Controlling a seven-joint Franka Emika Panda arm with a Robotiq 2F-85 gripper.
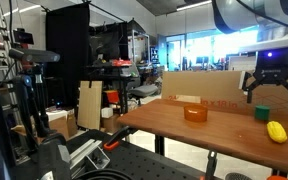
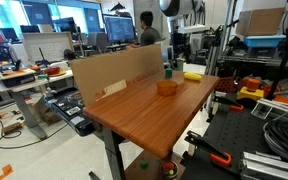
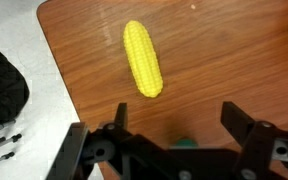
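Observation:
A yellow corn cob point(image 3: 142, 58) lies on the wooden table, ahead of my fingertips in the wrist view; exterior view 1 has the same corn point(image 1: 276, 131) near the table's right end. My gripper point(image 1: 270, 96) hangs above the table with its fingers wide apart and nothing between them. Close behind it stands a green object point(image 1: 262, 113), of which only a sliver of green point(image 3: 185, 143) shows between my fingers in the wrist view. An orange bowl point(image 1: 195, 113) rests farther left on the table; what it holds, if anything, cannot be seen.
The wooden table point(image 2: 149, 118) has a wide bare stretch on the side of the bowl away from the arm. A brown panel point(image 1: 219, 90) runs along its back edge. Beyond the table edge lies a black item point(image 3: 4, 85) on the pale floor.

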